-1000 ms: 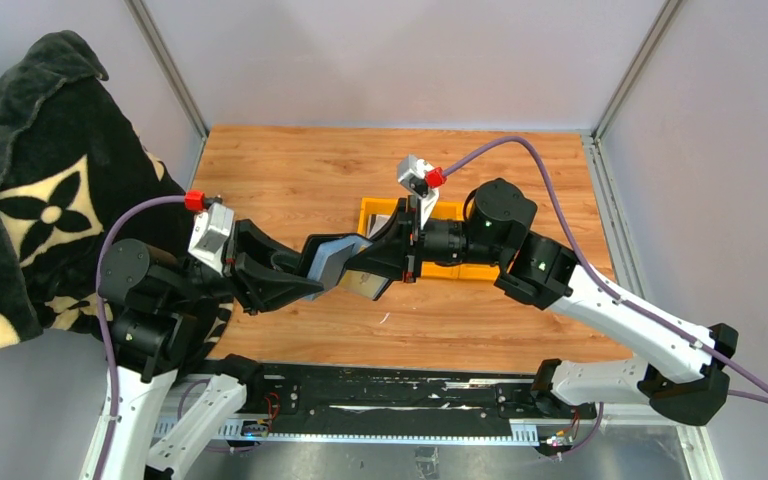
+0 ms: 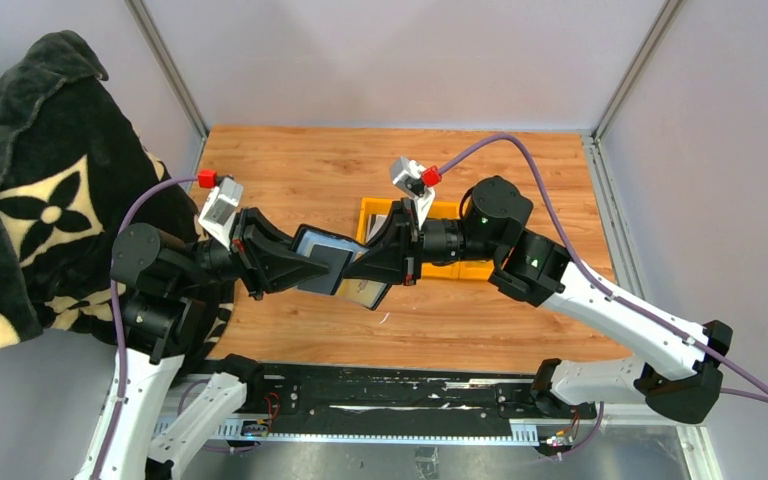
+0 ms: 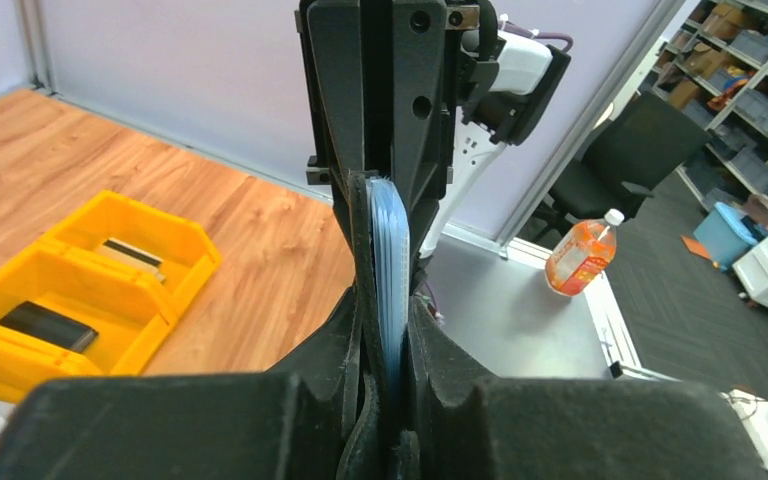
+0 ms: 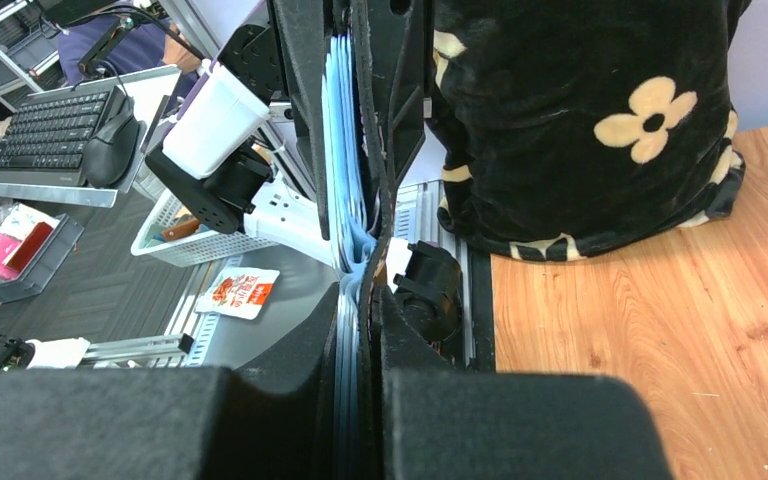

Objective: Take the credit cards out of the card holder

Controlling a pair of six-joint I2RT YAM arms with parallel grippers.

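Observation:
Between my two grippers, above the table, the card holder [image 2: 326,251] is spread open, with a black cover and pale-blue sleeves; a tan flap or card [image 2: 364,292] shows below. My right gripper [image 2: 348,271] is shut on its right part. The left gripper [image 2: 320,268] reaches its left part, and the fingers [image 3: 338,335] stand close on either side of the holder [image 3: 390,260]; whether they clamp it cannot be told. Edge-on in the right wrist view, the sleeves [image 4: 343,150] look stacked and buckled. Separate cards cannot be made out.
A yellow divided bin [image 3: 110,260] stands on the table behind the right gripper, with a black flat item [image 3: 48,325] inside. A dark patterned blanket [image 2: 40,200] is heaped at the left. Wood tabletop [image 2: 290,165] is bare around the bin.
Over the last second the left gripper's fingers have drawn together and its wrist has turned and shifted slightly right. The holder's left sleeves lie flatter and face the camera more. The right arm stays almost still.

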